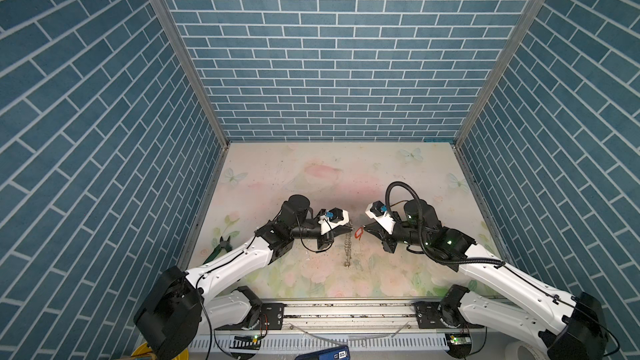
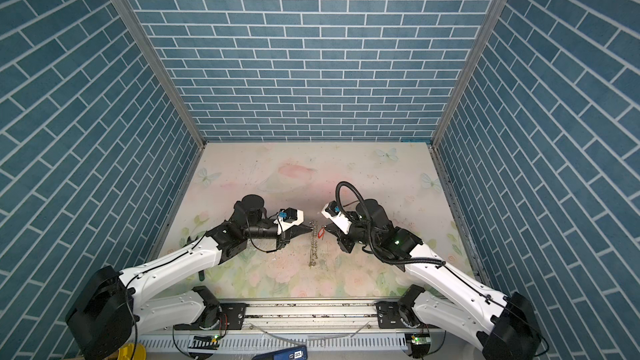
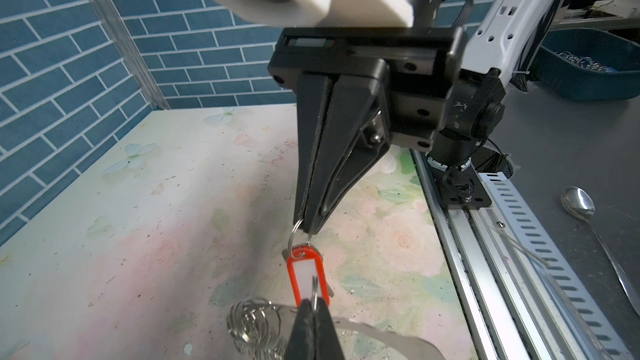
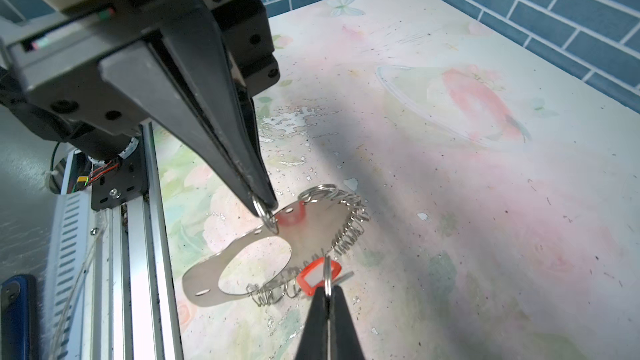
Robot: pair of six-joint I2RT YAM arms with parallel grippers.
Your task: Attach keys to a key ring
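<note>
My left gripper (image 1: 348, 228) and right gripper (image 1: 366, 228) face each other over mid-table, both shut. In the left wrist view a red key tag (image 3: 305, 274) hangs by a silver ring (image 3: 292, 236) at the tips of the right gripper. In the right wrist view the left gripper has a small silver ring (image 4: 268, 224) at its tips, above a metal plate (image 4: 206, 280) with many rings (image 4: 350, 233) along it. Whether that plate hangs or lies on the table is unclear.
Green-handled pliers (image 1: 221, 248) lie at the table's left. Beyond the front rail, a spoon (image 3: 578, 203) and a teal bin (image 3: 586, 80) show in the left wrist view. The back of the table (image 1: 340, 160) is clear.
</note>
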